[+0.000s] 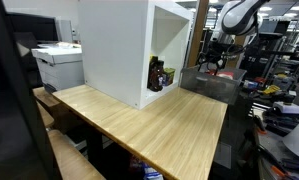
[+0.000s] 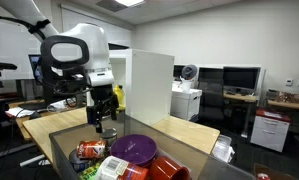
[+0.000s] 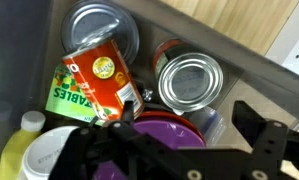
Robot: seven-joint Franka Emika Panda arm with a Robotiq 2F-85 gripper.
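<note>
My gripper stands open above a grey bin (image 1: 211, 87), its fingers spread wide with nothing held between them. In the wrist view a silver-topped can (image 3: 188, 80) stands upright just ahead of the gap, and a red can (image 3: 104, 80) lies on its side to the left. Below them sits a purple bowl (image 3: 154, 150), partly covered by the left finger. Seen from exterior view 2, the gripper (image 2: 102, 118) hangs down over the bin's far left part, near a lying red can (image 2: 92, 149).
A red-and-white container and a red mug (image 2: 124, 169) lie at the bin's near side. The bin wall (image 3: 234, 50) runs close past the upright can. A tall white shelf unit (image 1: 124, 50) with dark bottles (image 1: 155, 75) stands on the wooden table (image 1: 159, 130), whose front is clear.
</note>
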